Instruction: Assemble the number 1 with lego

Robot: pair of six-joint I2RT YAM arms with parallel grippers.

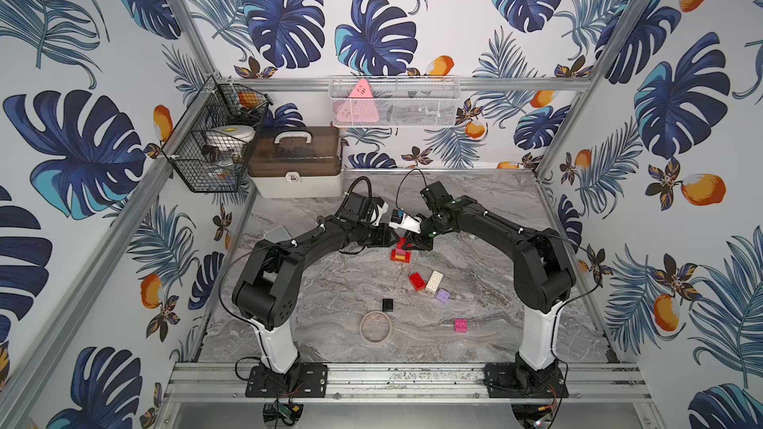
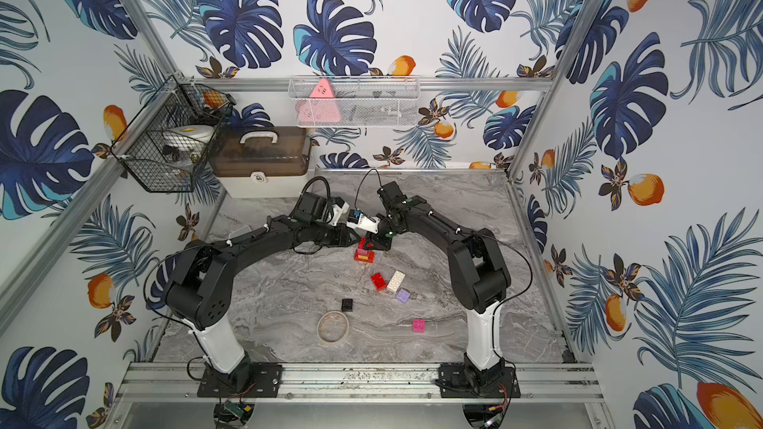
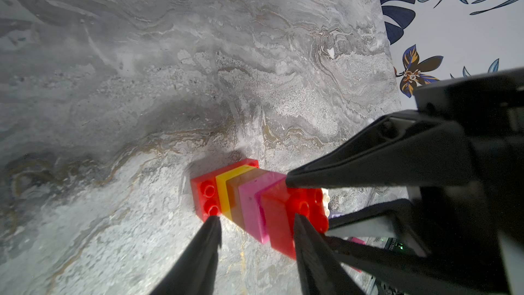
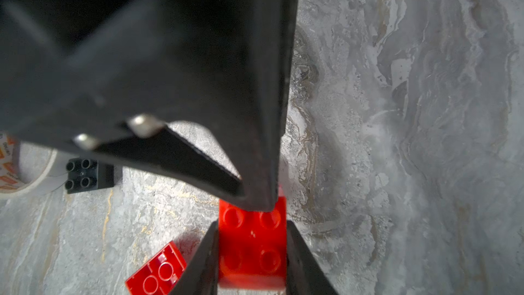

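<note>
In the left wrist view a red base brick (image 3: pixel 199 196) carries an upright stack of yellow (image 3: pixel 226 196), orange, pink (image 3: pixel 252 218) and red bricks (image 3: pixel 278 229). My right gripper is shut on the red brick at the stack's end, seen from above in the right wrist view (image 4: pixel 252 243). My left gripper stands part open, its blurred fingertips just beside the stack, with nothing clearly held. In the top views both grippers meet over the stack at the table's centre.
Loose red (image 1: pixel 417 281), white (image 1: pixel 434 281), lilac (image 1: pixel 442 294), black (image 1: pixel 388 304) and pink (image 1: pixel 460 325) bricks lie in front, with a tape roll (image 1: pixel 361 325). A storage box (image 1: pixel 295 182) stands at back left.
</note>
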